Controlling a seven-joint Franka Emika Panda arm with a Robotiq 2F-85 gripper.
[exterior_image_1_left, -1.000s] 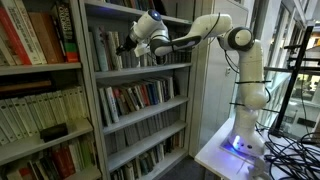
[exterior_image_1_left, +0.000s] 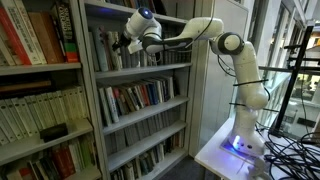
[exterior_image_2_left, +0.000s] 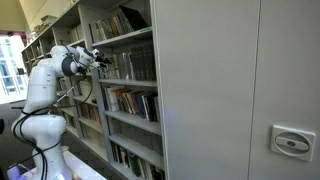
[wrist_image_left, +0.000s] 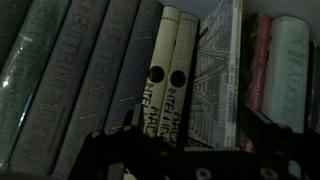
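My gripper stands open in the wrist view, its dark fingers apart along the lower edge, with book spines behind them. Two cream books with black dots (wrist_image_left: 168, 75) stand side by side, leaning slightly. To their right is a book with a grey line-patterned cover (wrist_image_left: 213, 75). Dark grey books (wrist_image_left: 75, 80) with lettered spines fill the left. A red book (wrist_image_left: 259, 65) and a pale book (wrist_image_left: 288, 70) are on the right. In the first exterior view the arm (exterior_image_1_left: 185, 30) reaches left to the upper shelf. Whether the fingers touch any book cannot be told.
A tall grey bookcase (exterior_image_1_left: 87, 80) holds several shelves of books. Another row of books (exterior_image_1_left: 140, 98) stands one shelf below the gripper. The white table (exterior_image_1_left: 217, 157) carries the arm's base, with black cables (exterior_image_1_left: 290, 155) beside it.
Over the last second the upper part of the arm has shifted slightly left along the bookcase. The books in the exterior view show no visible movement.
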